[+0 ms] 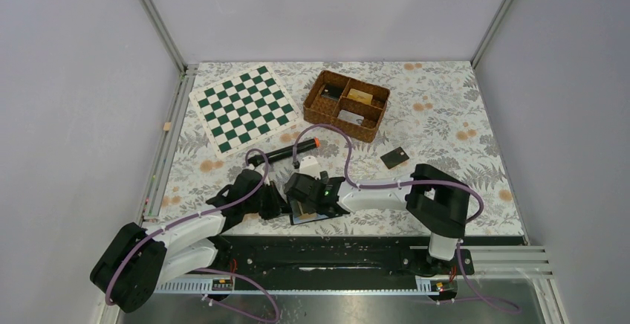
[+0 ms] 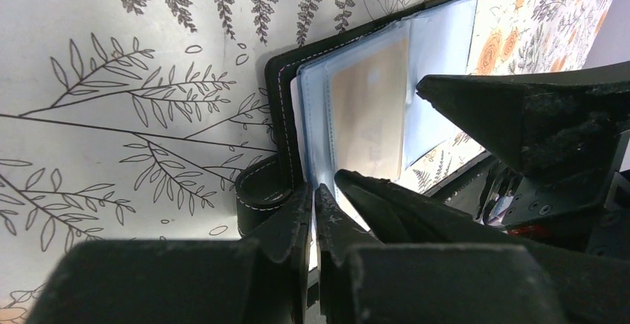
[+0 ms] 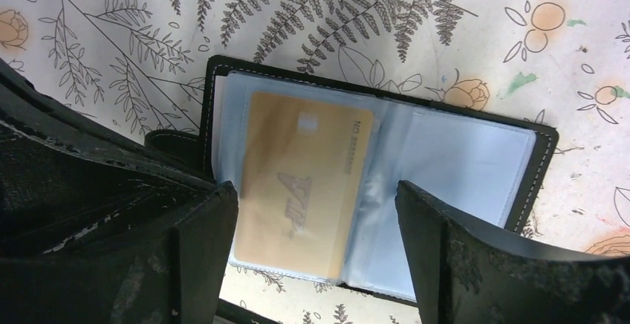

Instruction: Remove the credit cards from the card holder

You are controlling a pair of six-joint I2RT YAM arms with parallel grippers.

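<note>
In the right wrist view the black-edged card holder (image 3: pixel 453 172) lies spread flat, with a gold card (image 3: pixel 304 183) under the clear sleeve of its left half. No card shows in the bluish right half. My left gripper is shut on the holder's left edge, beside the strap (image 2: pixel 260 190). Above the holder my right gripper stands open, its fingertips on either side of the gold card's width and nothing held between them. From the top, the right arm covers most of the holder.
A dark card (image 1: pixel 394 157) lies alone on the table to the right. Behind stands a divided wicker basket (image 1: pixel 346 105) with cards in it. A black cylinder (image 1: pixel 284 151) and a green-white checkered board (image 1: pixel 245 108) are at the left. Clear table stretches to the right.
</note>
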